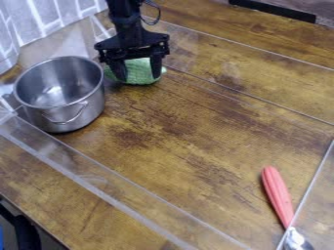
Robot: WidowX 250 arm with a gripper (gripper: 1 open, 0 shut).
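My black gripper [133, 68] is lowered at the top centre-left over a green, textured soft item [148, 78], its fingers reaching down to it and covering part of it. Whether the fingers are closed on the item is unclear. A steel pot [62, 93] with a side handle stands just left of the green item.
A red-handled utensil [276, 195] with a metal end lies at the lower right edge. The middle and right of the wooden table [209, 146] are clear except for the red-handled utensil. A light wall or cloth backdrop runs along the upper left.
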